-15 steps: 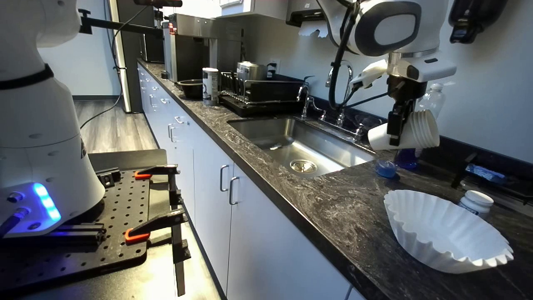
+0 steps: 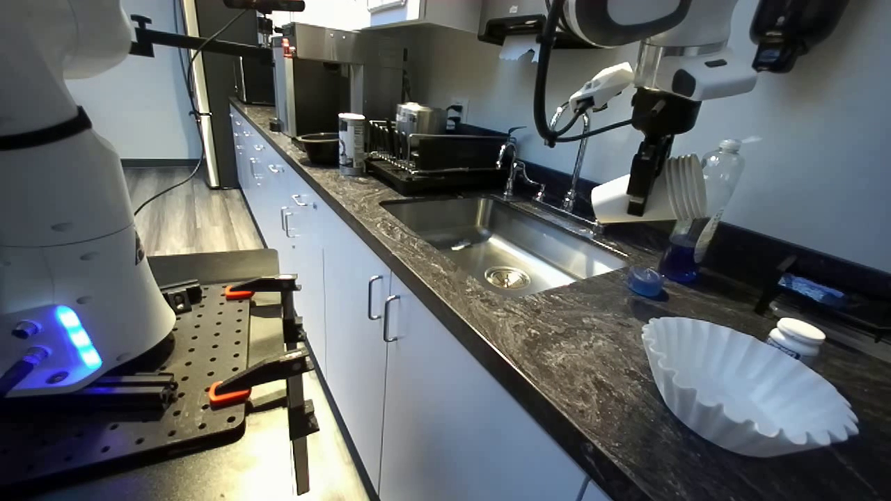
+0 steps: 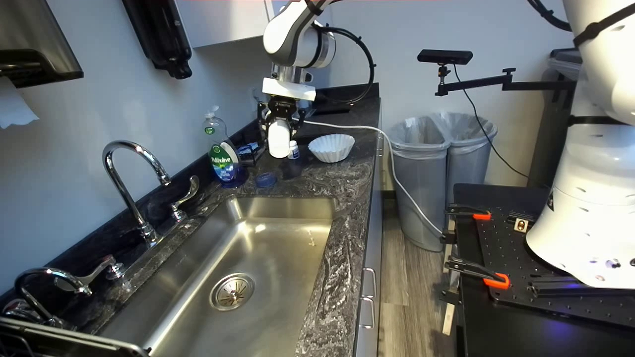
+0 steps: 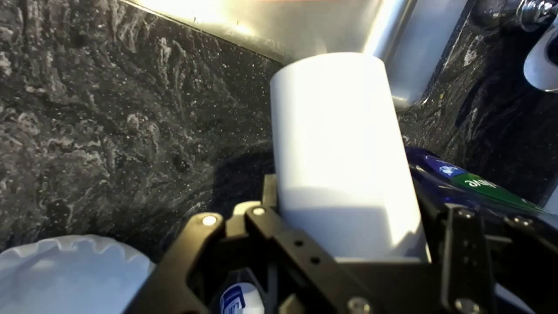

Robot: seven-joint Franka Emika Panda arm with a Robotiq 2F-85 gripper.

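A stack of white paper cups (image 2: pixel 686 191) hangs on its side above the counter, between the fingers of my gripper (image 2: pixel 641 188). In the wrist view the white cup (image 4: pixel 342 151) fills the middle, its closed end toward the sink, with the gripper's black finger links beside and below it. Exterior view 2 has the cup (image 3: pixel 278 140) pointing at that camera, below the gripper (image 3: pixel 280 119). The gripper is shut on the stack, clear of the countertop. How many cups are nested cannot be told exactly.
A fluted white paper filter (image 2: pixel 743 388) and a white-capped bottle (image 2: pixel 798 338) sit on the counter. The dish soap bottle (image 3: pixel 222 154) and a small blue container (image 3: pixel 265 179) stand near the sink (image 3: pixel 280 279). Counter beside the filter holds a white-capped bottle.
My gripper has risen and moved left toward the sink, carrying the cup stack. The filter, bottles and blue container are where they were.
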